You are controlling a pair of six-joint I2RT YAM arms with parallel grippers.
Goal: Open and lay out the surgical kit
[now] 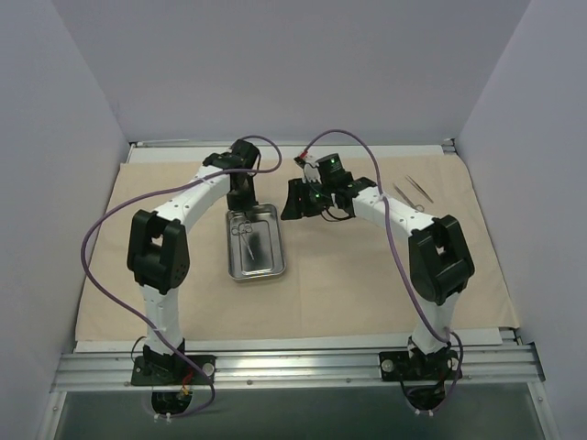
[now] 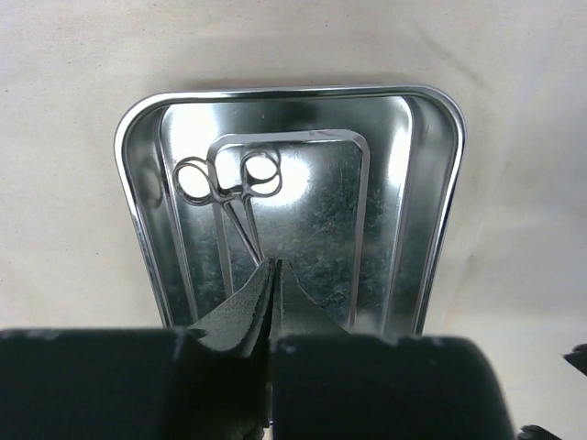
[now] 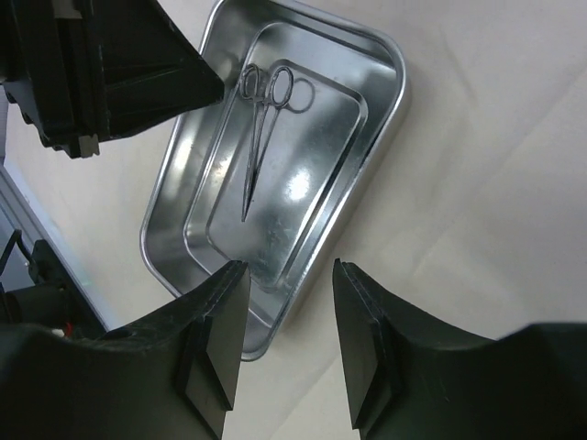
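Note:
The ringed surgical instrument (image 2: 240, 203) lies along the metal tray (image 2: 440, 211), rings toward the far end. In the right wrist view, the whole instrument (image 3: 256, 147) shows, its points on the tray floor. My left gripper is shut over the tray, with nothing plainly visible between its fingers; its tips hide the instrument's points from its own camera. Seen from the right wrist, the left fingers (image 3: 193, 92) stand beside the rings. My right gripper is open and empty, near the tray's right rim. In the top view, the right gripper (image 1: 292, 213) sits right of the tray.
On the cloth at the far right lie tweezers (image 1: 419, 189) and, partly behind my right arm, a ringed instrument (image 1: 419, 208). Bare cloth (image 1: 335, 284) spreads right of the tray.

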